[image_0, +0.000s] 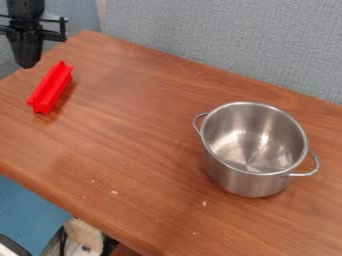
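Note:
My black gripper (27, 52) hangs at the top left edge, above and left of a red elongated ridged object (51, 86) lying on the wooden table (134, 150). Whether the fingers are open or shut is hard to make out. On the right stands an empty steel pot (254, 175) with two handles.
A grey textured wall (227, 40) runs along the table's back edge. The middle of the table is clear apart from small light specks. Blue flooring (34, 210) and some dark items lie beyond the front left edge.

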